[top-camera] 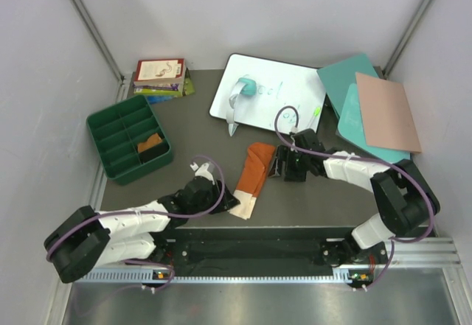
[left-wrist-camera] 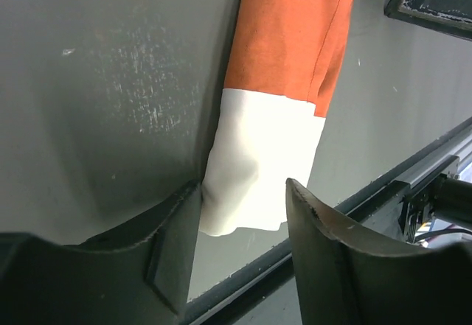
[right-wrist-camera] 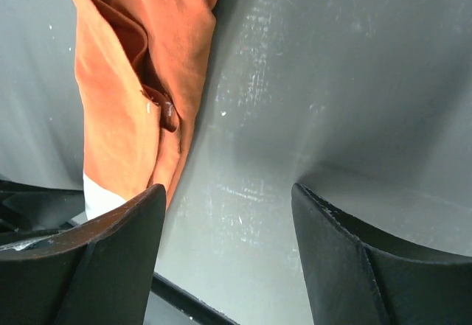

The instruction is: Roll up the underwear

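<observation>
The underwear (top-camera: 254,170) lies on the table as a long folded strip, orange with a white waistband (left-wrist-camera: 259,159) at the end nearest the front edge. In the left wrist view my left gripper is parted, its fingers around the white end; one fingertip touches or nearly touches the cloth's edge. My right gripper stands open beside the orange part, with only bare table between its fingers. In the right wrist view, creases and a loose fold (right-wrist-camera: 158,111) show along the orange cloth (right-wrist-camera: 110,119).
At the left sits a green divided box (top-camera: 122,137) with brown and black cloth in one compartment. Behind are a whiteboard (top-camera: 276,93) with a headband on it, stacked books (top-camera: 160,74) and coloured folders (top-camera: 369,104). Bare table extends at the front right.
</observation>
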